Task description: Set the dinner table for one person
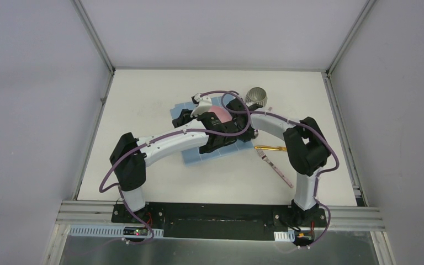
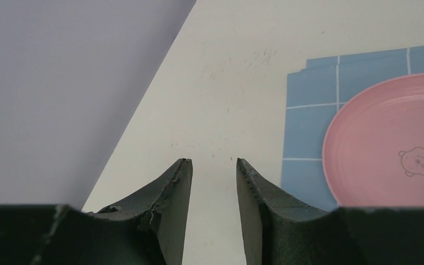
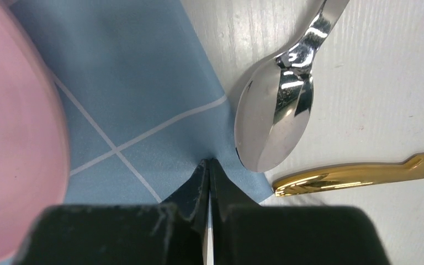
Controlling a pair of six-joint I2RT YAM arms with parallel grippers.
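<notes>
A pink plate (image 2: 386,138) with a bear drawing lies on a blue gridded placemat (image 2: 309,132). My left gripper is open above the table left of the plate, with nothing between its fingers. My right gripper is shut, nothing visible between its fingers, over the placemat's edge right of the plate. A steel spoon (image 3: 273,118) lies just beside it, by the mat's edge, and a gold knife (image 3: 353,176) lies near the mat's corner. The fork (image 1: 276,170) lies on the table below the knife in the top view.
A ribbed metal cup (image 1: 256,95) stands at the back right, behind the right arm. Both arms reach over the placemat and hide much of the plate from above. The table's left part and front middle are clear.
</notes>
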